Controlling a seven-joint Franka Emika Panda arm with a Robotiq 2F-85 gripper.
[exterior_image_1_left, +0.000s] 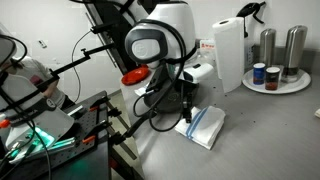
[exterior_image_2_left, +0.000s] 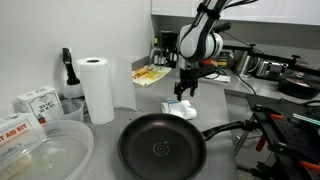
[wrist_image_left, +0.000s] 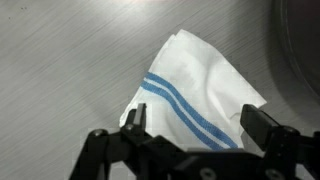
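A folded white cloth with blue stripes lies flat on the grey counter. In the wrist view the same cloth fills the middle, its lower part running behind the gripper. My gripper is open above it, its fingers spread to either side with nothing held. From the side, the gripper hangs close over the cloth's left part; whether it touches cannot be told. In the second exterior view the cloth shows beyond the pan, below the gripper.
A black pan lies beside the cloth, its handle reaching out over the counter. A paper towel roll stands behind. Jars and grinders occupy a round plate at the back right. Bare counter lies right of the cloth.
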